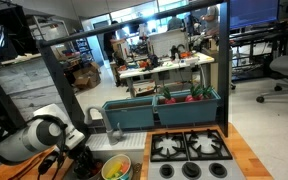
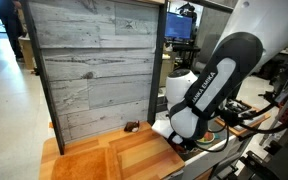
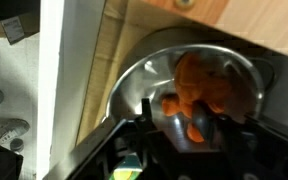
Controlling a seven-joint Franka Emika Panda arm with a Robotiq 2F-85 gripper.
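My gripper points down into a round metal pot [image 3: 134, 78]. Its two dark fingers stand apart, partly open. Inside the pot lie orange-brown pieces [image 3: 199, 82], some showing beyond and between the fingertips; whether any is touched I cannot tell. In exterior view 1 the white arm [image 1: 46, 138] bends low at the left, its gripper end dark and hard to make out beside the sink. Exterior view 2 shows the arm [image 2: 189, 112] from the other side, its gripper mostly hidden.
A pale bowl of colourful items [image 1: 117, 166] stands just right of the gripper. Farther right is the stove top [image 1: 189, 148], its burners bare. A faucet [image 1: 96, 118] rises behind, near blue-green boxes [image 1: 204, 107] of red produce. Wooden counter [image 2: 134, 150] lies beside the arm, with an orange mat and a small dark object on it.
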